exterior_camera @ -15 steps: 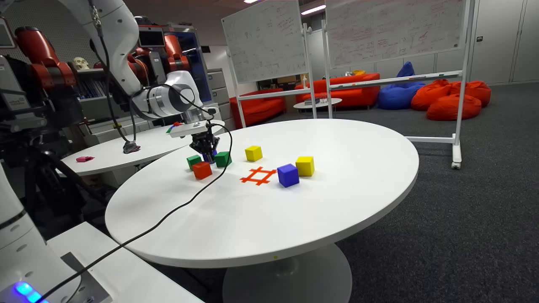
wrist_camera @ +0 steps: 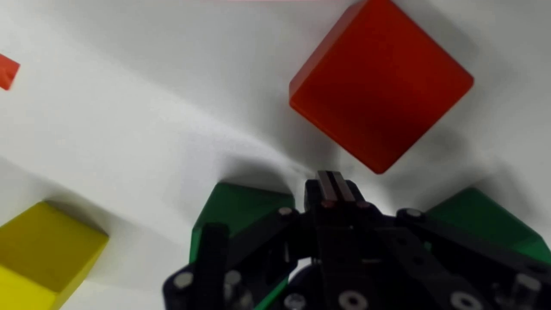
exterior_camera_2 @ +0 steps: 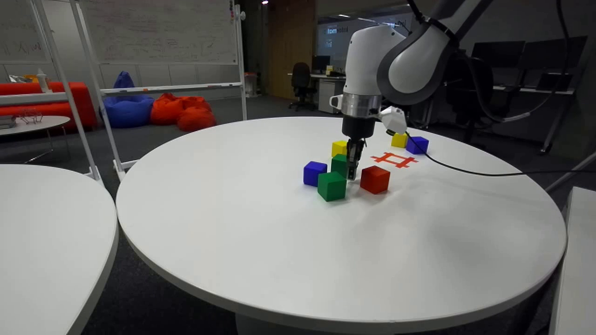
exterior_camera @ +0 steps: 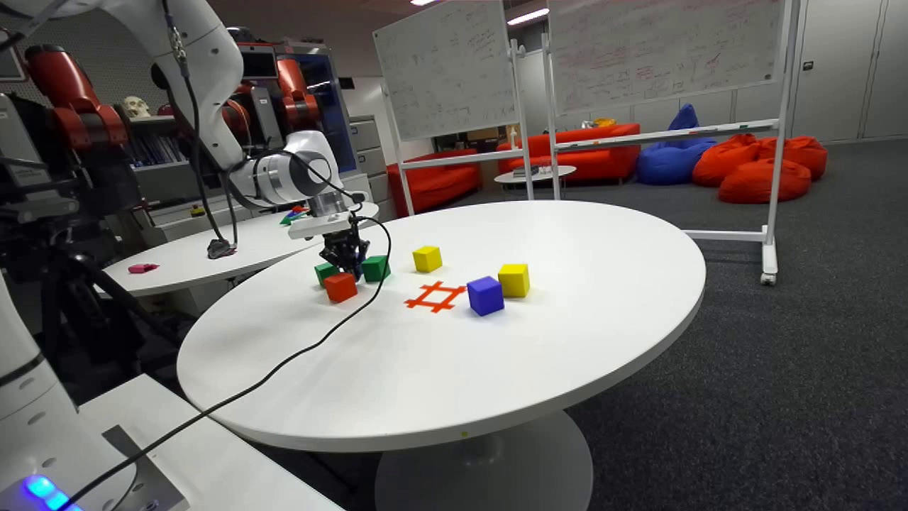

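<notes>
My gripper is shut, its fingertips pressed together with nothing between them. In exterior view 2 the gripper [exterior_camera_2: 351, 174] points down near the table top, among the cubes. A red cube [wrist_camera: 385, 85] lies just beyond the fingertips in the wrist view, a small gap apart. One green cube [wrist_camera: 240, 206] sits left of the fingers and another green cube [wrist_camera: 483, 219] to the right, both partly covered by the gripper. Left of the green pair, in exterior view 2, stands a blue cube [exterior_camera_2: 314, 173]. A yellow cube [wrist_camera: 46, 253] rests farther left in the wrist view.
Orange-red tape [exterior_camera: 436, 297] marks a crossed square on the round white table [exterior_camera: 587, 358]. Past it, a second blue cube [exterior_camera: 485, 295] and a second yellow cube [exterior_camera: 514, 280] stand close together. A black cable [exterior_camera: 281, 366] hangs across exterior view 1. Much of the table is clear.
The arm has shifted slightly to the right and lower in exterior view 1. The cubes appear to lie where they were.
</notes>
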